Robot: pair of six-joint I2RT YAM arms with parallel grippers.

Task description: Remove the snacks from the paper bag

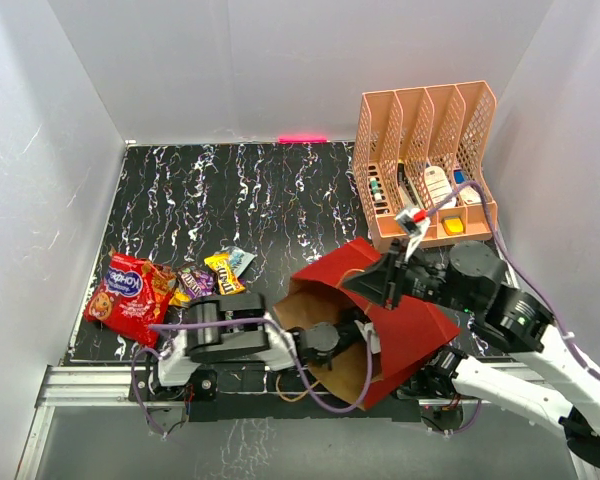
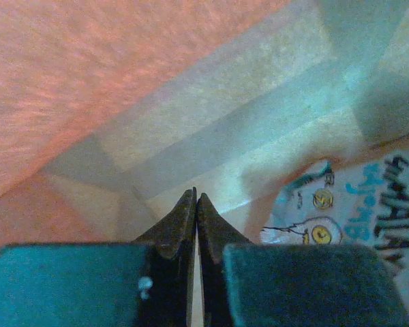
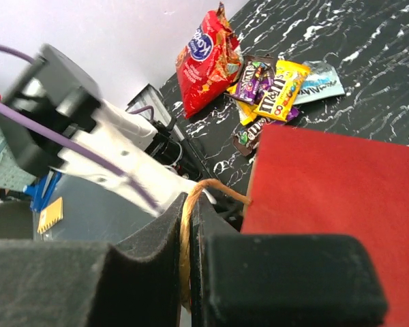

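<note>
The red paper bag [image 1: 416,338] lies on its side, its brown inside facing the left arm. Inside it, the left gripper is shut with its fingertips together and nothing between them. A light-blue Himalaya packet [image 2: 358,221] rests in the bag to the right of those fingers, partly cut off by the view's edge. My right gripper is shut on the bag's twisted brown handle [image 3: 203,185]. Outside, a red Ahoy bag [image 1: 130,298], a yellow candy pack [image 1: 223,272], a purple pack [image 1: 194,283] and a light-blue packet [image 1: 240,260] lie on the table's left side.
A pink compartment organizer [image 1: 378,225] with small items stands at the back right. Bare black marbled table [image 1: 240,190] stretches across the middle and back. A pink strip [image 1: 302,138] lies at the rear wall.
</note>
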